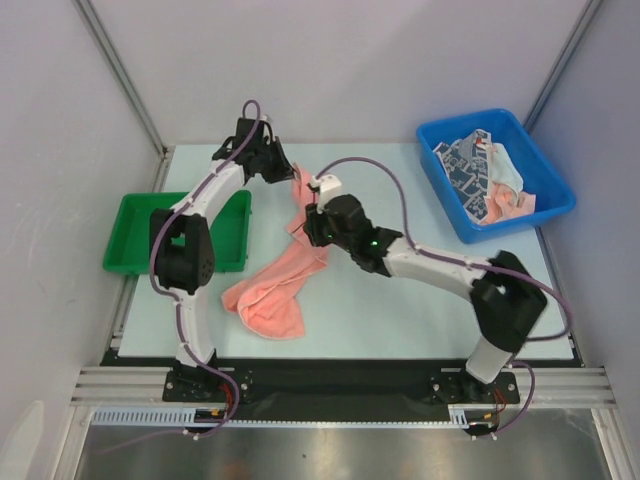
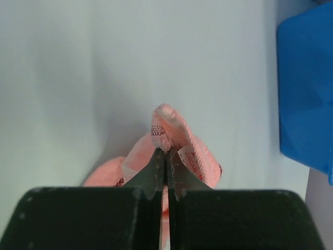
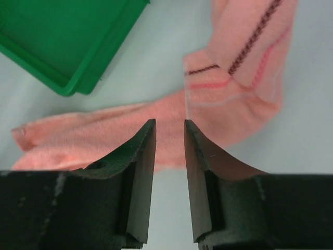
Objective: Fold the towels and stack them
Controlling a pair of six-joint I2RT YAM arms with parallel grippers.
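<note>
A pink towel (image 1: 270,297) lies rumpled on the white table, running from the front left up to the back middle. At its far end my left gripper (image 1: 292,173) is shut, pinching a corner; the left wrist view shows the towel (image 2: 179,135) bunched at the fingertips, a white label beside them. My right gripper (image 1: 312,225) hangs over the towel's middle with its fingers apart. In the right wrist view the towel (image 3: 234,67) with dark stripes stretches beyond the open right gripper, nothing visible between its fingers.
An empty green bin (image 1: 125,258) stands at the left. The blue bin (image 1: 468,228) at the back right holds several crumpled towels (image 1: 487,175). Between the pink towel and the blue bin the table (image 1: 400,310) is clear.
</note>
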